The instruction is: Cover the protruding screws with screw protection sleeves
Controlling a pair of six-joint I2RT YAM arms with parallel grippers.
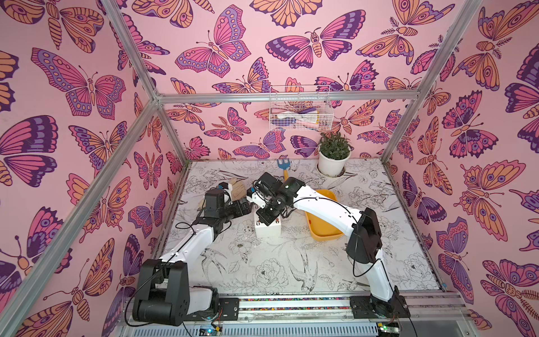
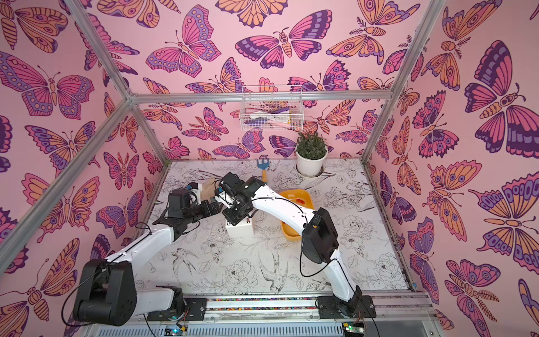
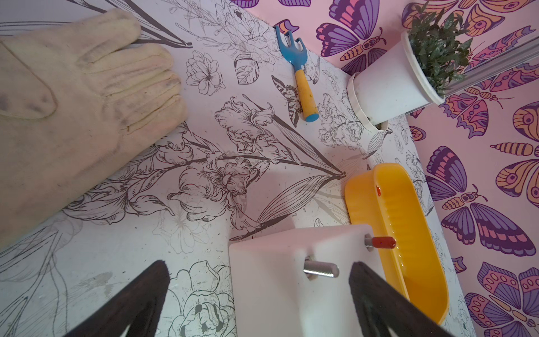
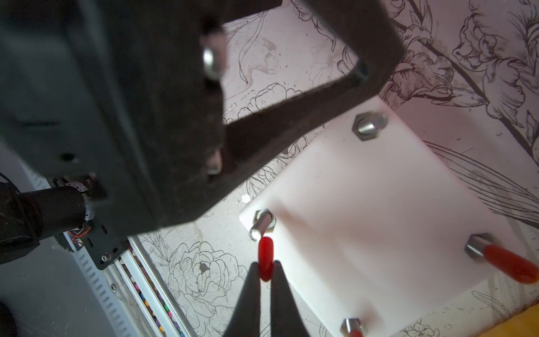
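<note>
The white block [image 3: 264, 280] carries several protruding screws. In the right wrist view, red sleeves cover a screw at the right [image 4: 505, 261] and one at the bottom; the top screw [image 4: 370, 124] and left screw [image 4: 261, 224] are bare. My right gripper is shut on a red sleeve, whose tip is beside the left screw's end. In the left wrist view, my left gripper stands open beside the block, with a bare screw [image 3: 320, 268] between and beyond its fingertips.
A yellow tray [image 1: 325, 230] lies right of the block. A work glove [image 3: 73, 123], a small fork [image 3: 306, 95] and a potted plant [image 3: 393, 81] are at the back. The front of the table is clear.
</note>
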